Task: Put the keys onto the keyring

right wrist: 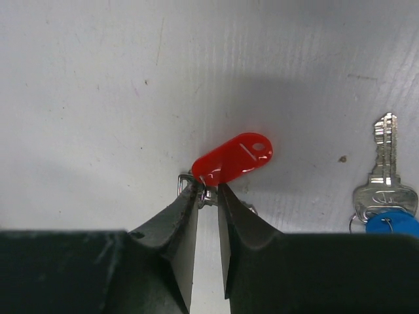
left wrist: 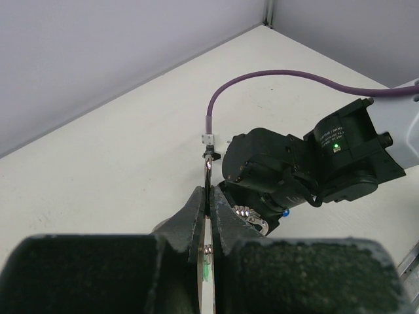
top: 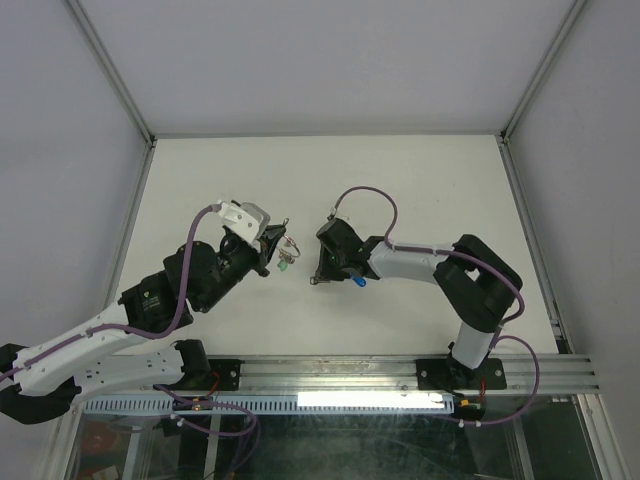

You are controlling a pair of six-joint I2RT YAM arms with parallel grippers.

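The thin silver keyring [top: 295, 246] hangs from my left gripper, whose fingers are shut on it; the ring appears nearly edge-on in the left wrist view. A green tag [top: 283, 265] dangles with some metal at its lower end. My right gripper is low over the table, its fingers slightly apart at the small ring of a red tag [right wrist: 236, 157]. The metal below that tag is mostly hidden behind the fingers. To the right lies a silver key [right wrist: 385, 183] with a blue tag [right wrist: 393, 224].
White tabletop [top: 400, 165] lies bare behind the arms and in front of them. The right arm [top: 400, 262] reaches in low from the right, close beside the hanging keyring. Purple cables loop over both arms.
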